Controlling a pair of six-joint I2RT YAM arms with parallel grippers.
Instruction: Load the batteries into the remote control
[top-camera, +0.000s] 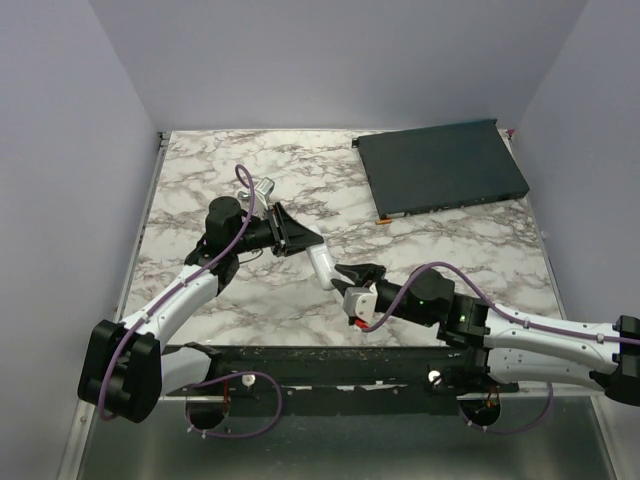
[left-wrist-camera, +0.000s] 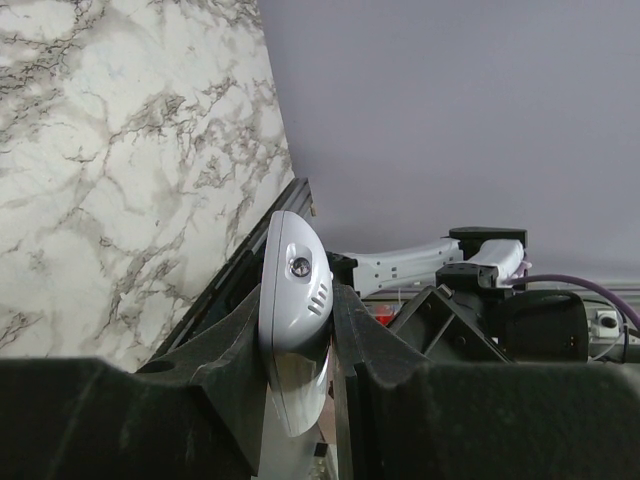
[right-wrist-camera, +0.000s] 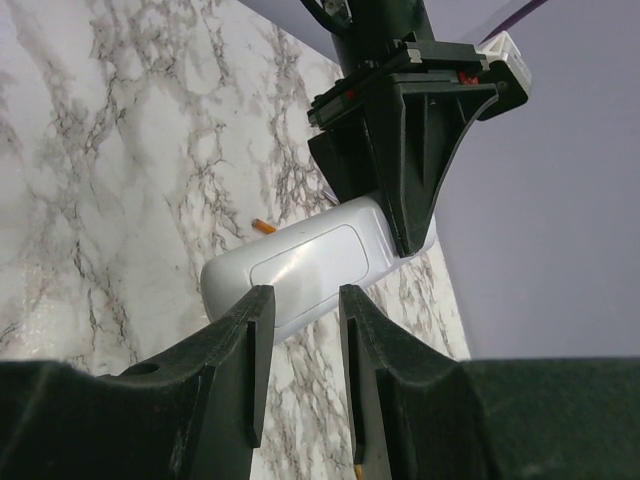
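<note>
A white remote control (top-camera: 323, 267) is held up off the table between my two arms. My left gripper (top-camera: 312, 240) is shut on its far end. The left wrist view shows the remote's rounded white end (left-wrist-camera: 296, 290), with a small round screw-like spot and slots, squeezed between dark fingers. My right gripper (top-camera: 345, 277) is at the remote's near end. In the right wrist view, the fingertips of this gripper stand apart at the remote's lower edge (right-wrist-camera: 322, 262); the white edge shows in the gap. No battery can be made out for certain.
A small orange piece (top-camera: 384, 221) lies by the corner of a large dark panel (top-camera: 440, 168) at the back right. A red part of the right gripper shows at its underside. The marble table (top-camera: 200, 165) is bare at the back left.
</note>
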